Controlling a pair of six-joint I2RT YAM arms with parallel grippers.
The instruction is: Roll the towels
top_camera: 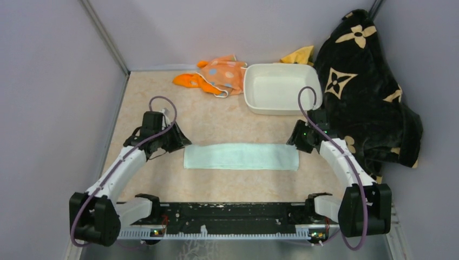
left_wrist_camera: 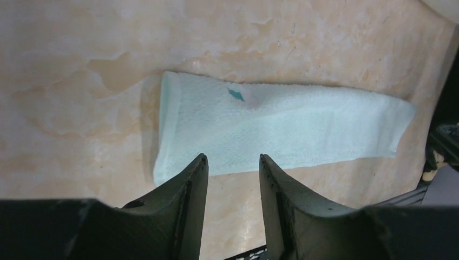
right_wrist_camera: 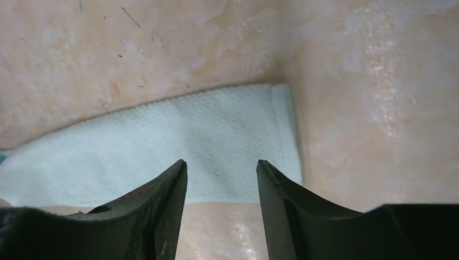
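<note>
A pale mint towel [top_camera: 241, 156] [left_wrist_camera: 281, 130] lies folded into a long flat strip across the middle of the table, a small teal patch showing on it in the left wrist view. My left gripper [top_camera: 183, 142] is above its left end, fingers apart and empty. My right gripper [top_camera: 293, 142] is open above the right end, nothing between its fingers.
A white plastic bin [top_camera: 282, 86] stands at the back, beside orange spotted cloths [top_camera: 222, 76] and a yellow cloth [top_camera: 297, 54]. A black patterned blanket [top_camera: 368, 108] fills the right side. The front and left tabletop is bare.
</note>
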